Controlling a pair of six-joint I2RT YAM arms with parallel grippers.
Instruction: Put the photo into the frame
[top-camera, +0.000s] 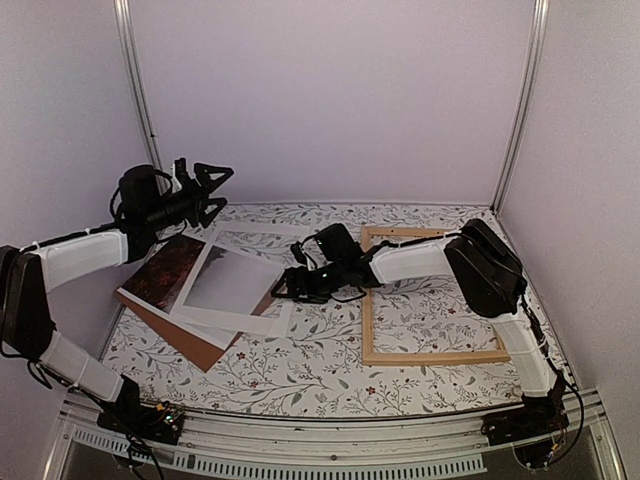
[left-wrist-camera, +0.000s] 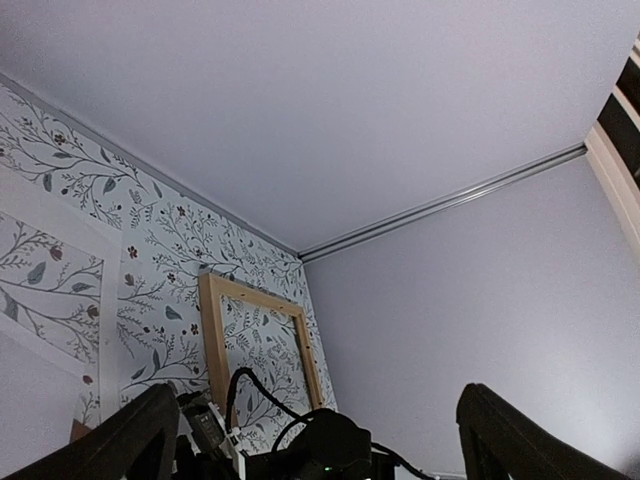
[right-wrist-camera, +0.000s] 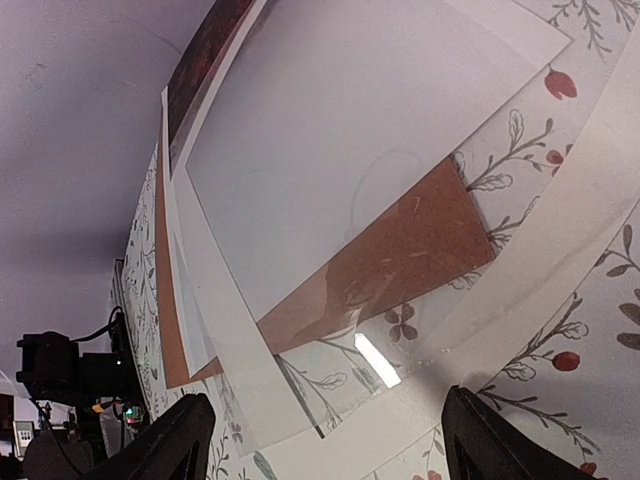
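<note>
In the top view the photo (top-camera: 160, 270), dark and reddish, lies at the left, partly covered by a white mat border (top-camera: 215, 318) and a pale sheet (top-camera: 235, 275). A brown board (top-camera: 190, 345) shows under them. The wooden frame (top-camera: 367, 325) lies empty at the right. My left gripper (top-camera: 220, 190) is open above the pile's far side, with nothing between its fingers. My right gripper (top-camera: 282, 290) is low at the pile's right edge; its fingers (right-wrist-camera: 475, 440) stand apart over the white border and a clear, shiny sheet (right-wrist-camera: 375, 360).
My right forearm (top-camera: 415, 262) crosses over the frame's left side. Pale walls (top-camera: 330, 100) enclose the back and sides. Patterned tabletop (top-camera: 290, 380) is bare in front, between the pile and the frame.
</note>
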